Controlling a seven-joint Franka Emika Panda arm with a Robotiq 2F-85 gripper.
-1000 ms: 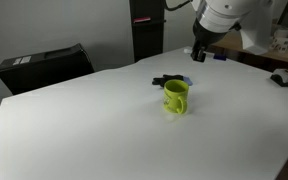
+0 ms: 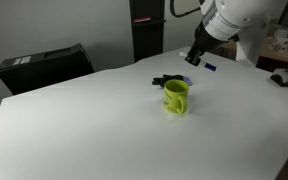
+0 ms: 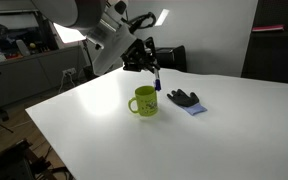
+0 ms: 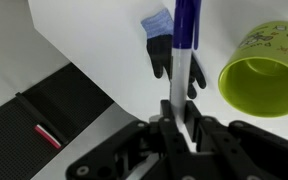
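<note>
In the wrist view a marker with a white barrel and blue cap [image 4: 186, 25] is clasped in my gripper, its capped end pointing away from me. Beside it stands an upright green mug [image 4: 262, 82], whose opening looks empty as far as it shows. Exterior view 2 has the marker's blue end [image 3: 157, 84] hanging above the table near the rim of the mug [image 3: 145, 101]. From the other side, the gripper [image 2: 192, 58] is above and to the right of the mug [image 2: 176, 96], not touching it.
A black and blue-grey glove [image 3: 187, 101] lies on the white table [image 3: 224, 135] close to the mug. A black box-shaped device [image 2: 44, 70] sits at the table's far left edge. Much of the table is bare.
Across the last second my gripper has come down slightly and a little to the left in exterior view 1, with the marker still held. Mug and glove have stayed put.
</note>
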